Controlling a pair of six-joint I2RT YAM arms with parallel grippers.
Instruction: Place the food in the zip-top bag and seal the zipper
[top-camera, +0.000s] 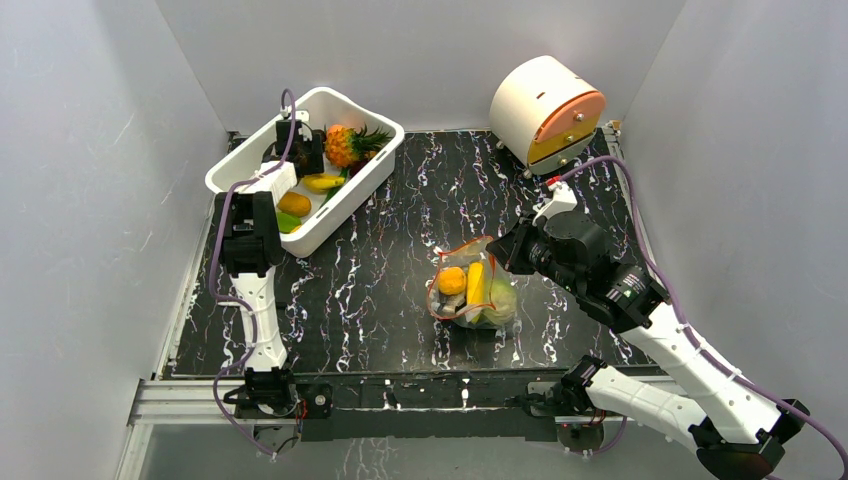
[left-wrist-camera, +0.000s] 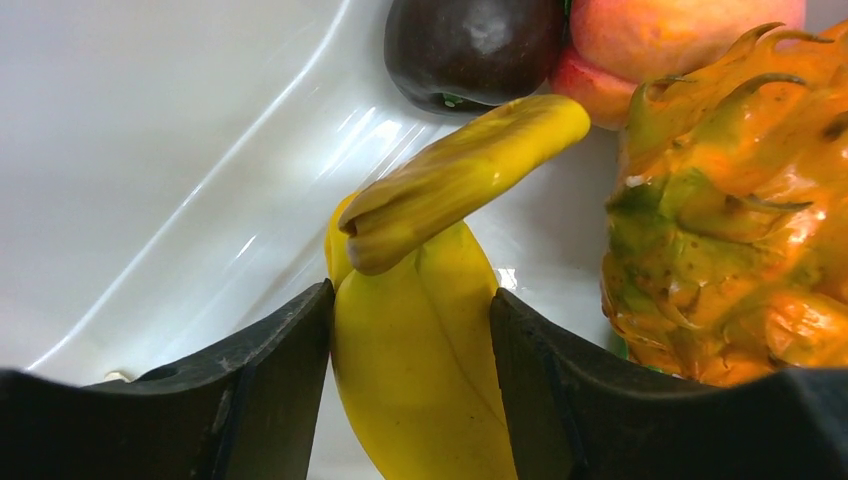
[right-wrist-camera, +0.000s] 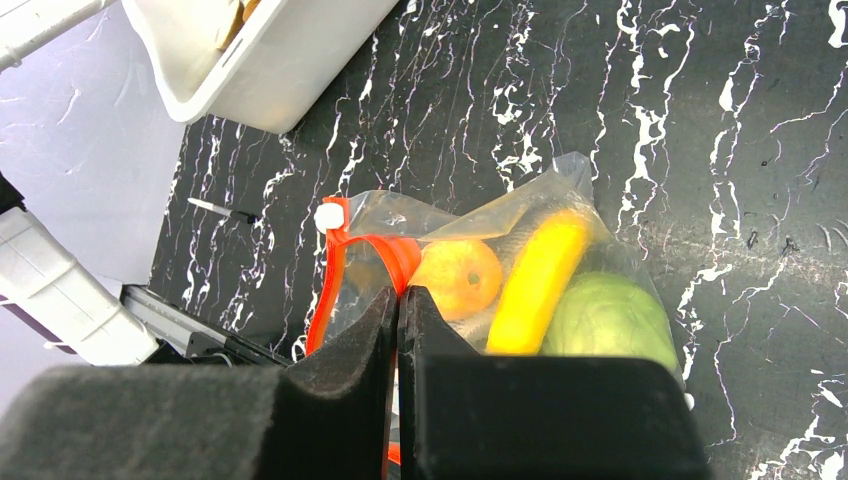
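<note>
In the white bin (top-camera: 353, 208), my left gripper is part open around yellow bananas (left-wrist-camera: 415, 370), its fingertips on either side of them. Beside it lie a pineapple (top-camera: 345, 146), a dark round fruit (left-wrist-camera: 470, 48) and a peach (left-wrist-camera: 680, 30). The clear zip bag (right-wrist-camera: 390, 215), with orange zipper, stands on the table holding an orange fruit (right-wrist-camera: 460, 280), a long yellow item (right-wrist-camera: 540, 275) and a green round one (right-wrist-camera: 610, 320). My right gripper is shut at the orange zipper edge; whether film is pinched between its fingers is hard to see.
A cream cylindrical box (top-camera: 530, 100) with orange front stands at the back right. The black marble table (top-camera: 370, 300) is mostly clear between bin and bag. A small pen-like object (right-wrist-camera: 215, 208) lies left of the bag in the right wrist view.
</note>
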